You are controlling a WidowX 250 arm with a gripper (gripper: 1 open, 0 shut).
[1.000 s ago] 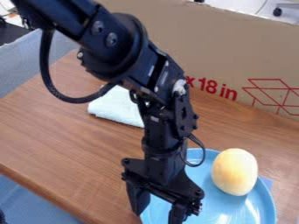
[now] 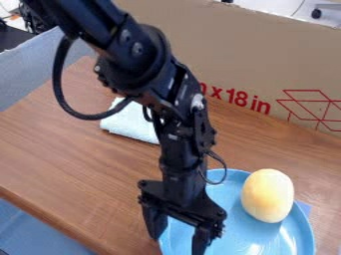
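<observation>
My black gripper (image 2: 178, 228) is low over the blue plate (image 2: 273, 240) at the lower middle, pointing down, its fingertips near the frame's bottom edge; whether anything is between them is hard to tell. A pale yellow oval object (image 2: 266, 196) rests on the right part of the plate, to the right of my gripper and apart from it. A folded white cloth (image 2: 130, 123) lies on the wooden table behind the arm, partly hidden by it.
A large cardboard box (image 2: 253, 60) stands along the back of the table (image 2: 67, 164). The table's left part is clear, with blue-grey padding (image 2: 20, 234) beyond its edges.
The gripper has shifted slightly to the left since about a second ago. The plate, oval object and cloth look unmoved.
</observation>
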